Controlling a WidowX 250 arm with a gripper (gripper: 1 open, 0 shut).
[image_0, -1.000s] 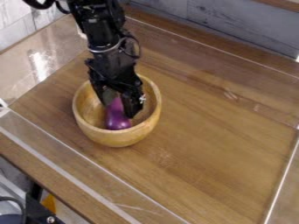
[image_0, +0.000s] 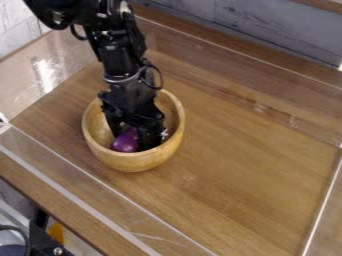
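The black robot arm reaches down from the top into a light wooden bowl (image_0: 168, 151) at the middle left of the table. The gripper (image_0: 138, 134) is low inside the bowl, shut on a purple object (image_0: 126, 144), which is partly hidden behind the dark fingers. The exact contact between fingertips and object is hard to make out.
The wooden table (image_0: 254, 160) is clear to the right of the bowl. A grey wall (image_0: 254, 35) runs along the back. At the lower left, beyond the table's edge, are dark and yellow items, partly out of view.
The gripper has lowered into the bowl onto the purple object, which now shows further forward and left, more covered by the fingers.
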